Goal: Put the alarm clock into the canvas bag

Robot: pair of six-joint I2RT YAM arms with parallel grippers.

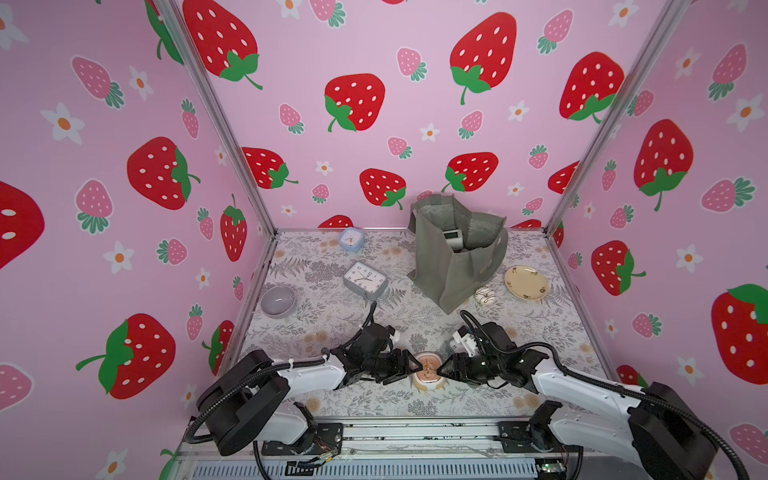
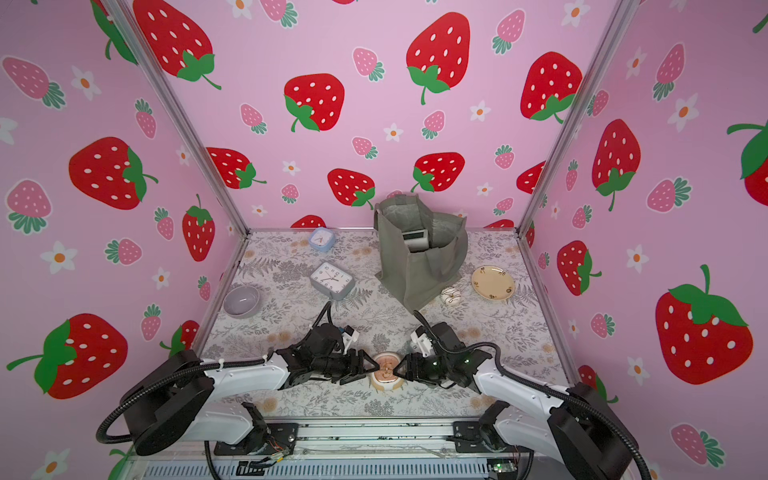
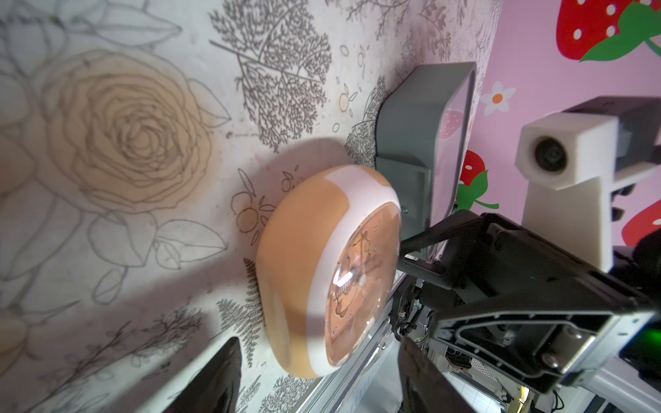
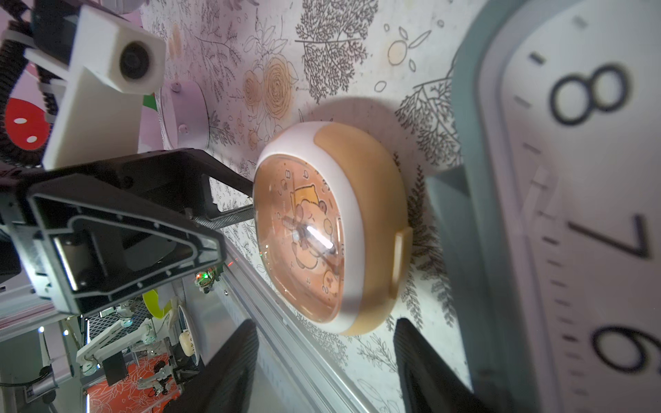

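An orange-and-white alarm clock (image 1: pixel 429 372) (image 2: pixel 387 372) (image 3: pixel 289 275) (image 4: pixel 371 206) lies face up at the table's front, between my grippers. My left gripper (image 1: pixel 404 364) (image 2: pixel 360 364) is just left of it and my right gripper (image 1: pixel 454 365) (image 2: pixel 406 365) just right of it, both low, fingers parted, holding nothing visible. The grey canvas bag (image 1: pixel 444 280) (image 2: pixel 412 284) stands open at the back right, with a boxy pale object inside.
A grey clock (image 1: pixel 364 280) and blue clock (image 1: pixel 351 239) sit back left. A purple bowl (image 1: pixel 278 301) is far left, a plate (image 1: pixel 525 282) and small white round item (image 1: pixel 485 296) right. Another large grey clock (image 4: pixel 578 206) lies right beside the orange one.
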